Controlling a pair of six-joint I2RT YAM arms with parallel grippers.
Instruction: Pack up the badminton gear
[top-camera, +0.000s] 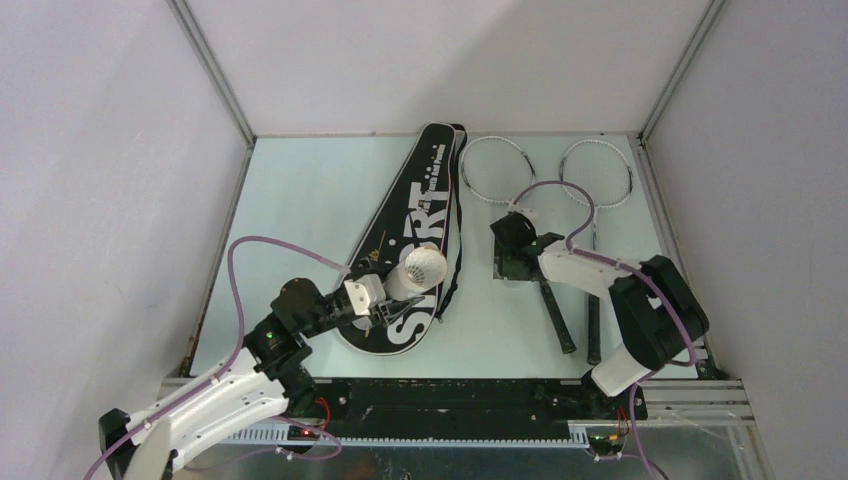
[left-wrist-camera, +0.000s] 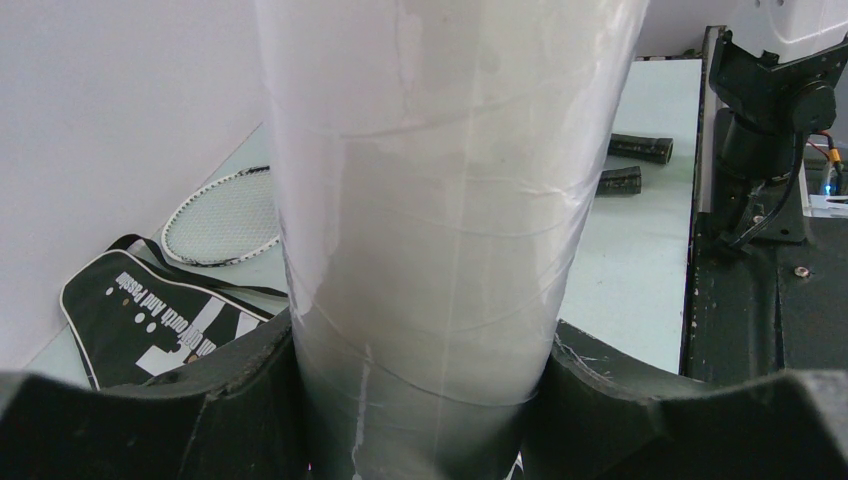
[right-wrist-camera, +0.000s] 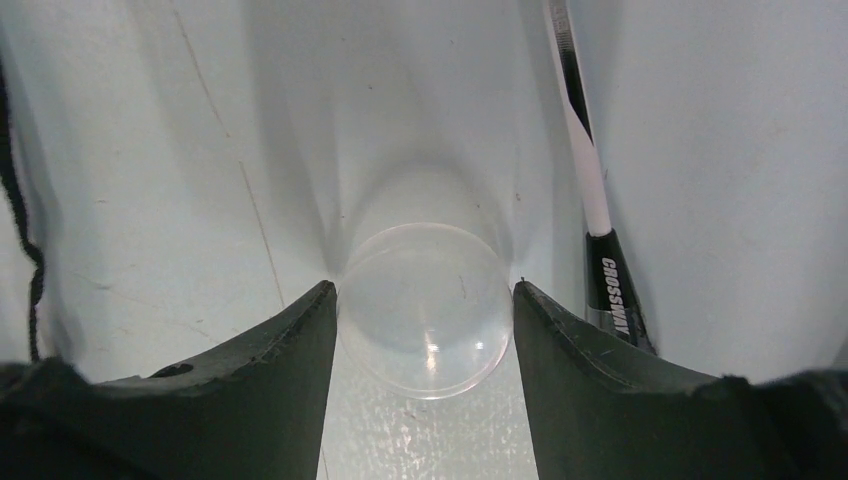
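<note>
My left gripper is shut on the white shuttlecock tube (left-wrist-camera: 440, 200), holding it upright over the black racket bag (top-camera: 397, 210). In the right wrist view a clear round lid (right-wrist-camera: 424, 335) sits between the fingertips of my part-open right gripper; I cannot tell whether they grip it. That gripper is over the right part of the table. Two rackets lie there, heads (top-camera: 497, 140) at the back, dark handles (top-camera: 557, 320) toward the front.
The table's back left corner is clear. Walls close in the back and both sides. A dark rail runs along the front edge.
</note>
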